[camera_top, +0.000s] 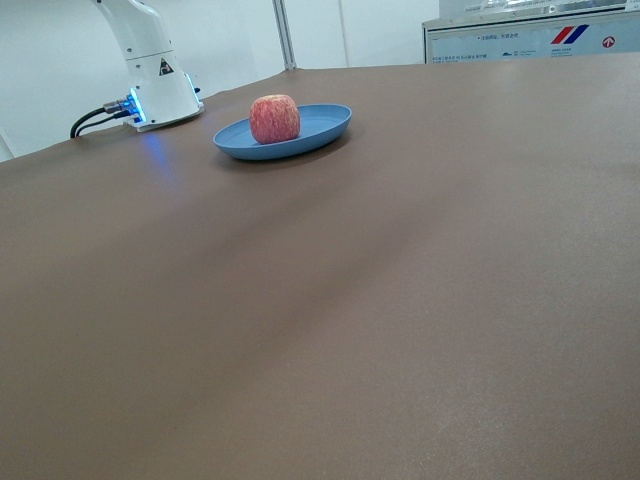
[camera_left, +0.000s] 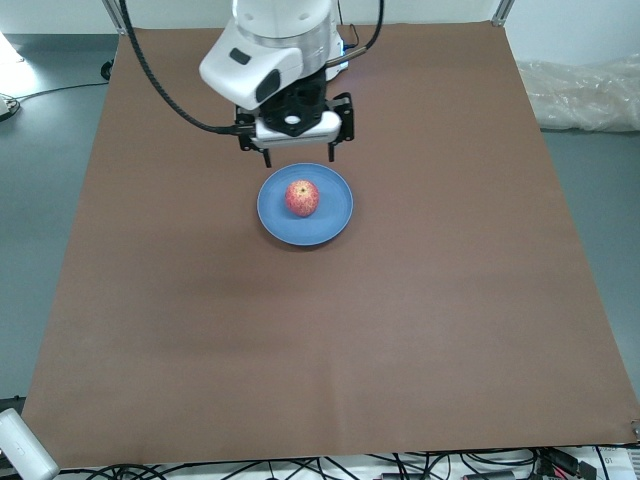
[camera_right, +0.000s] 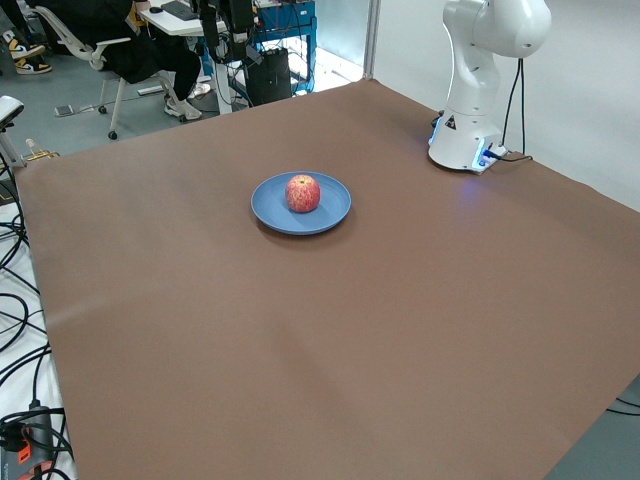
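A red apple (camera_left: 301, 197) rests in the middle of a round blue plate (camera_left: 304, 228) on the brown table; the same apple (camera_top: 274, 119) and plate (camera_top: 325, 122) show in the top view, and the apple (camera_right: 302, 193) on its plate (camera_right: 300, 222) in the right view. In the left view my gripper (camera_left: 299, 158) hangs above and just behind the plate, its two black fingers apart with nothing seen between them. The gripper is not seen in the top view, but shows at the top edge of the right view.
The brown table (camera_left: 330, 340) is otherwise bare. Cables and devices lie beyond one outer edge (camera_right: 30, 440). A person sits at a desk beyond the table in the right view.
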